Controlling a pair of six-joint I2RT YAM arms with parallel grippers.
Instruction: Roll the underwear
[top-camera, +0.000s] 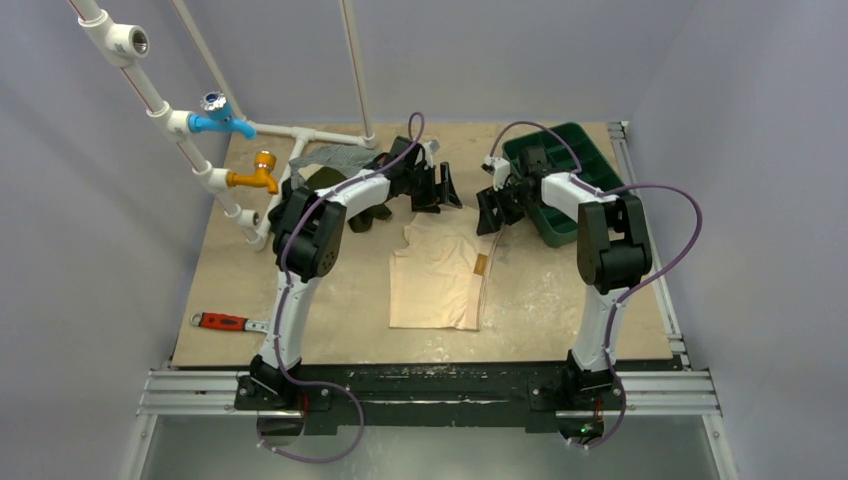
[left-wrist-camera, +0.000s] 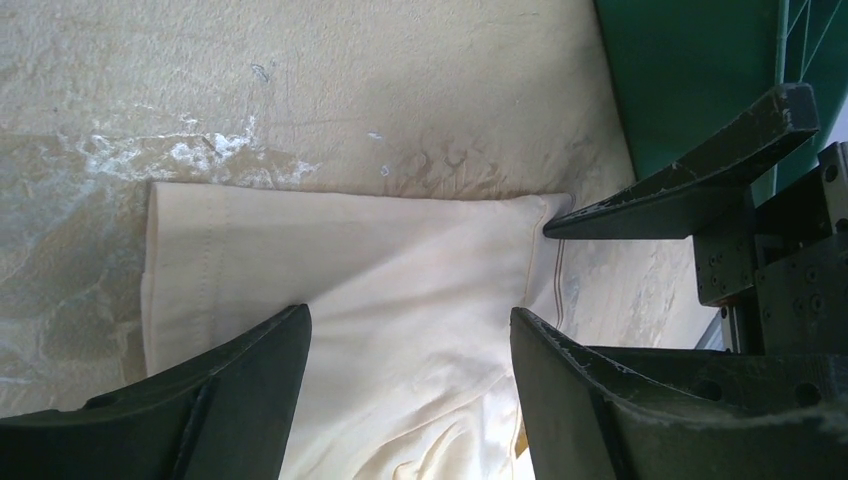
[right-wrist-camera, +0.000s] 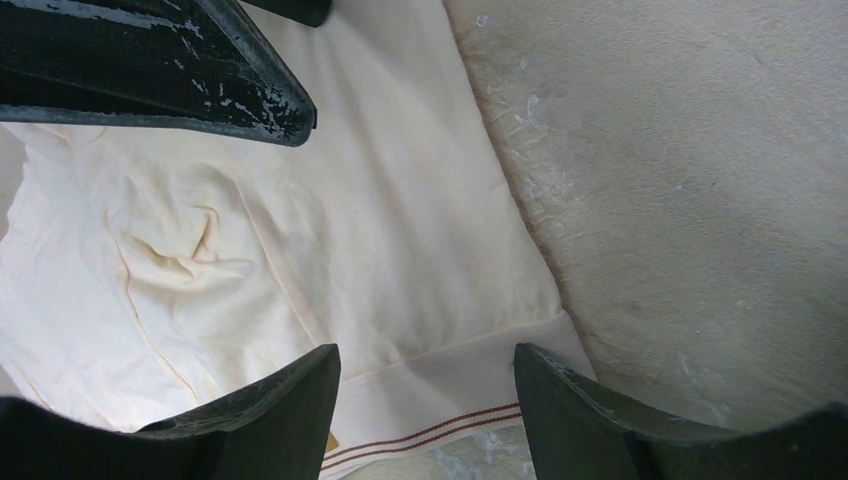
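The cream underwear lies mostly flat on the table, its side with a brown label facing right. Over its far edge, my left gripper is open; cloth spreads beneath and between its fingers in the left wrist view. At the far right corner of the underwear is my right gripper, also open. Its fingers straddle the striped waistband in the right wrist view. Wrinkles gather in the middle of the cloth. Whether the fingertips touch the fabric is hard to tell.
A green bin stands behind the right arm. Dark and grey cloths are piled by the white pipe frame at back left. A red-handled tool lies front left. Table to the front right is bare.
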